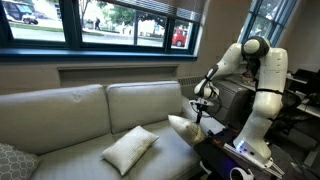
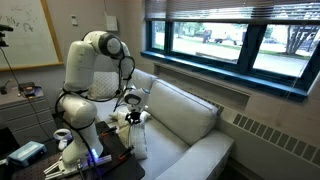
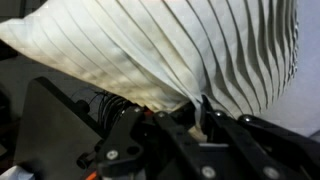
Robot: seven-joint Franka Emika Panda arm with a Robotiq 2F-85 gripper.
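A cream pleated pillow (image 1: 184, 130) stands tilted at the right end of the grey couch, beside the robot arm. My gripper (image 1: 200, 113) is at its upper right part. In the wrist view the pillow (image 3: 130, 45) fills the upper half, and its folds draw together at my gripper, which is shut with the fabric pinched there. The fingertips are mostly covered by cloth and the dark gripper body. A second cream pillow (image 1: 130, 149) leans on the couch seat, apart from the gripper.
The couch (image 1: 70, 125) runs along the wall under the window, with a grey cushion (image 1: 15, 162) at its far left. Its seat has bare room around the second pillow. A dark table (image 1: 222, 160) carries the arm's base at the right.
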